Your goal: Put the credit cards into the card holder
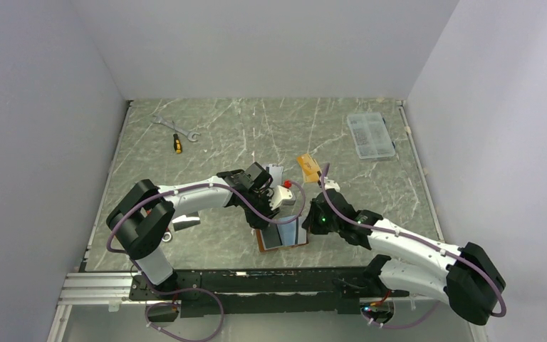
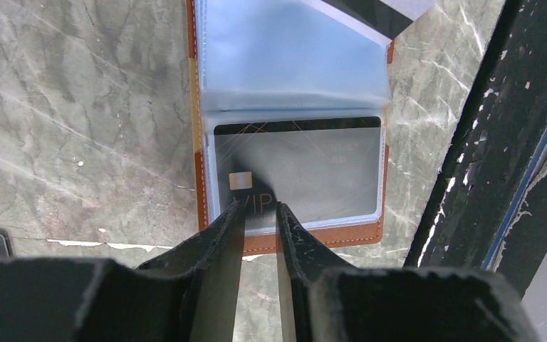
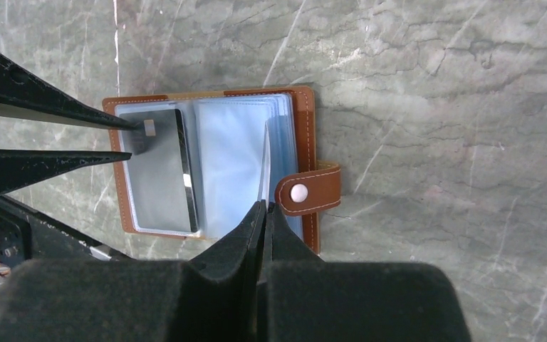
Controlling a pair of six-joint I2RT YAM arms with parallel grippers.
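Observation:
The brown card holder point(image 1: 283, 248) lies opened out near the table's front edge. A dark VIP card point(image 2: 299, 171) sits in one of its clear sleeves, while the facing sleeve point(image 2: 292, 53) looks pale blue and empty. Over the VIP card's end stands my left gripper, its fingers a little apart with nothing between them. My right gripper is shut on a thin pale card point(image 3: 265, 164), which appears edge-on above the blue sleeves. The same pale card point(image 2: 388, 18) displays a dark stripe in the left wrist view.
The holder's snap strap point(image 3: 324, 189) sticks out on its right. Behind are an orange card point(image 1: 309, 167) and a white card point(image 1: 276, 173). A clear plastic box point(image 1: 370, 135) stands at back right; a wrench and a screwdriver point(image 1: 177, 144) lie back left.

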